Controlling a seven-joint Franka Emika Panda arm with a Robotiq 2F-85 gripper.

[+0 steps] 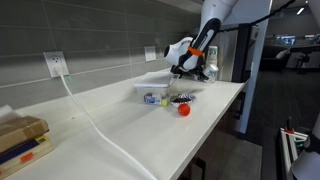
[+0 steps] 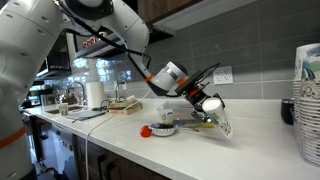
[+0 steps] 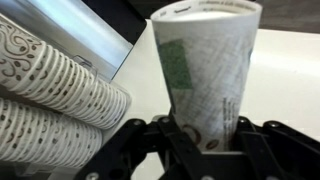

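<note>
A white paper cup with a green patch [image 3: 208, 75] stands up from between the fingers of my gripper, which is shut on it. In exterior view 2 the same cup [image 2: 217, 116] is tilted and held clear above the right part of the white counter [image 2: 200, 150], with my gripper [image 2: 208, 104] at its side. Exterior view 1 shows the arm at the counter's far end, where the cup is too small to make out well.
Stacked patterned cups [image 3: 65, 85] lie close on the left of the wrist view; a tall stack [image 2: 308, 110] edges exterior view 2. On the counter are a red ball [image 1: 184, 110], a plate with items [image 1: 181, 98], a white bin [image 1: 152, 87] and jars [image 1: 153, 99]. The near counter is clear except for a white cable and, at its left, a brown cardboard box on a yellow-and-blue case.
</note>
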